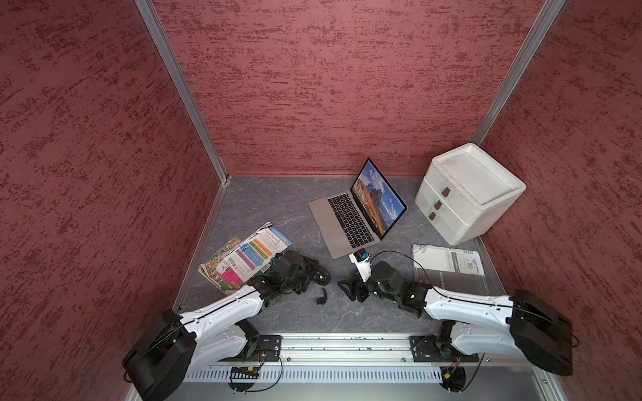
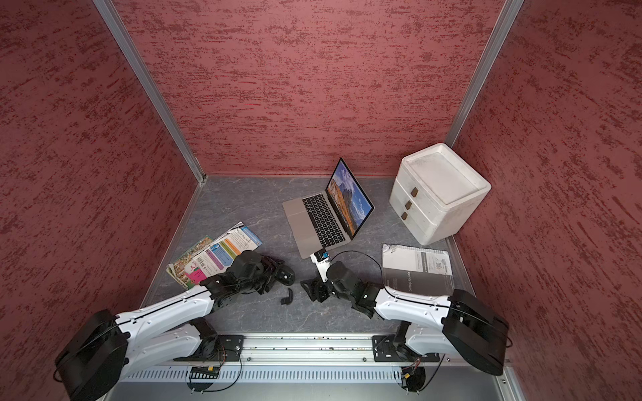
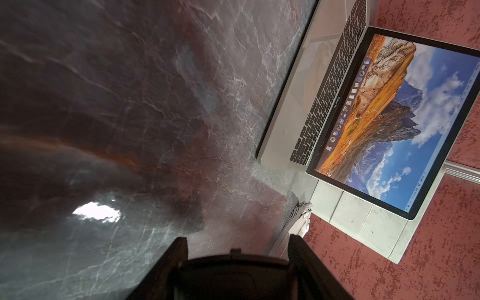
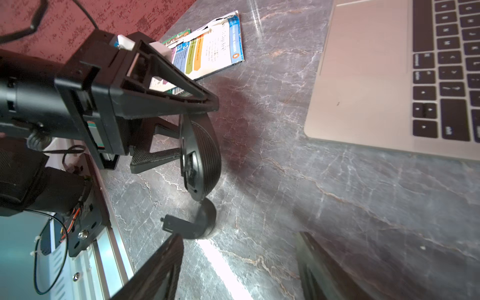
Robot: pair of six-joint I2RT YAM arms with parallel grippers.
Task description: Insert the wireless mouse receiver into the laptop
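Observation:
My left gripper is shut on a black ribbed mouse, held upright above the table in the right wrist view. Below it lies a separate curved black piece with a flat part, likely the mouse's cover. My right gripper stands open just to the right of that piece, nothing between its fingers. The grey laptop sits open behind both grippers, screen lit. I cannot make out the mouse's receiver.
Magazines lie at the left, a notebook at the right. A white drawer unit stands at the back right. The table behind the magazines is clear.

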